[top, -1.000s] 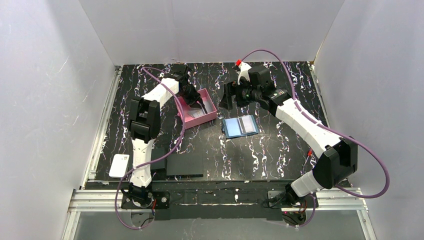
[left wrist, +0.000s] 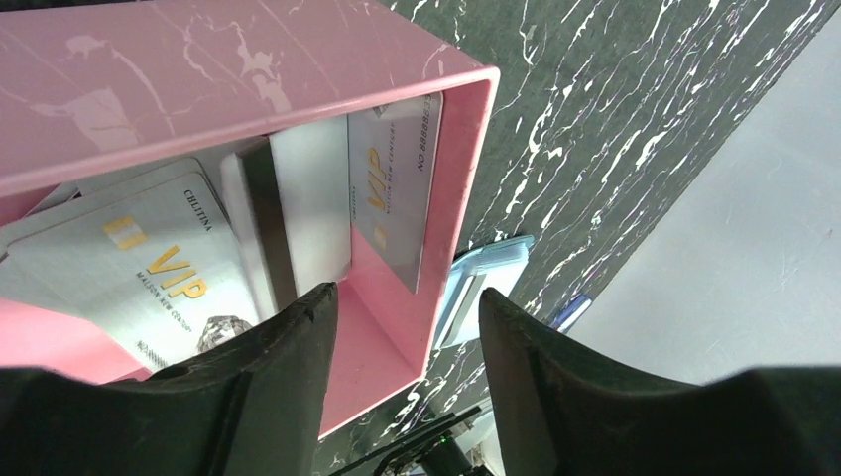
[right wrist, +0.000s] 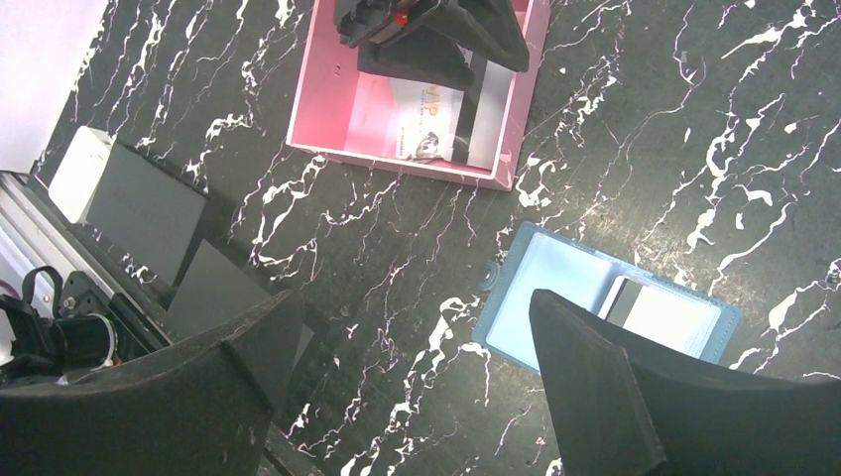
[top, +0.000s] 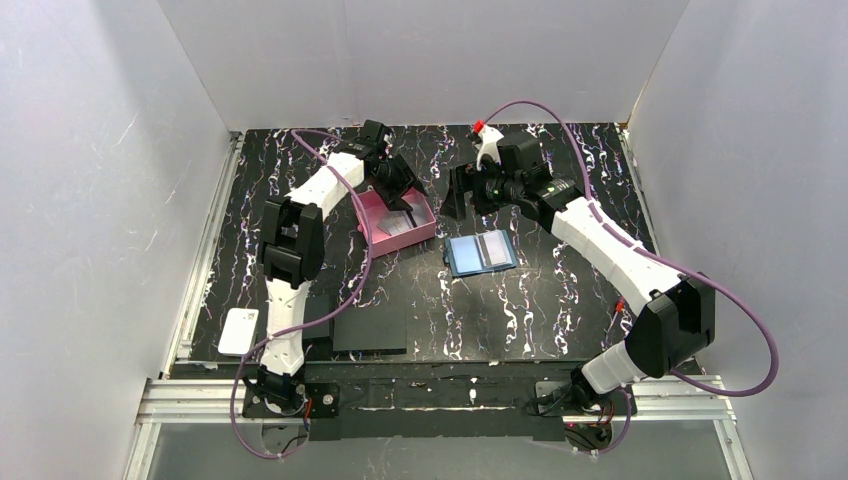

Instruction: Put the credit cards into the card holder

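Silver VIP cards (left wrist: 159, 263) lie in the left part of a pink box (left wrist: 461, 198). Another VIP card (left wrist: 397, 169) leans against the box's right-hand wall, beside a plain white card (left wrist: 312, 198) and one with a dark stripe (left wrist: 268, 213). My left gripper is over the box with its fingers apart, nothing held between them; in the top view its arm covers part of the box. The blue card holder (top: 463, 255) lies spread flat, right of the box. Above and behind it my right gripper stands open and empty.
Dark flat panels (top: 370, 328) lie at the front left, beside a white rectangular piece (top: 238, 332). Bare dark marbled tabletop (top: 430, 310) extends in front of the box and holder. A purple cable (top: 368, 235) passes by the box's left side.
The left gripper has shifted slightly right over the box, and its fingers have spread wider. The right arm and the card holder have stayed in place.
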